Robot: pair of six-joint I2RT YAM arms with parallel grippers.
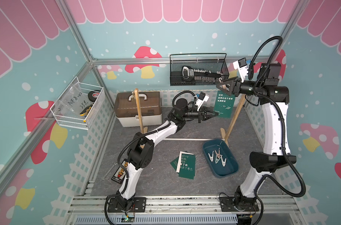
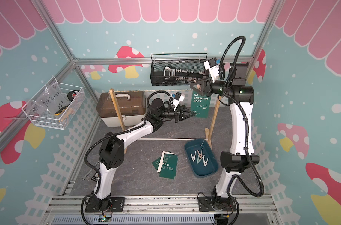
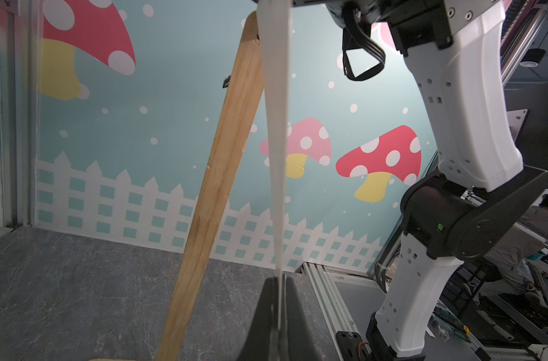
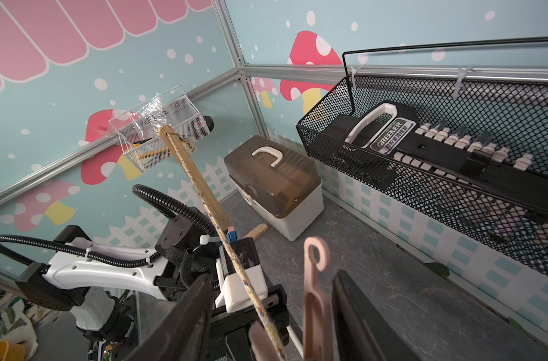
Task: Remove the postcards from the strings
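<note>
A green postcard (image 1: 224,105) with white writing hangs from the string (image 4: 197,180) near the right post. My left gripper (image 1: 217,113) is shut on its lower left edge; in the left wrist view the postcard (image 3: 277,150) appears edge-on, running down between the fingertips. My right gripper (image 1: 219,84) is at the string above the card, fingers part open. A pink clothespin (image 4: 313,297) stands between its fingers in the right wrist view, nearer the right finger (image 4: 358,313), with gaps visible on both sides. Other postcards (image 1: 187,166) lie stacked on the table.
A dark blue tray (image 1: 205,151) holds several clothespins (image 1: 217,157). A black mesh basket (image 1: 198,80) hangs on the back wall close to my right gripper. Wooden posts (image 1: 234,118) hold the string; a brown-lidded box (image 1: 151,120) stands at back left.
</note>
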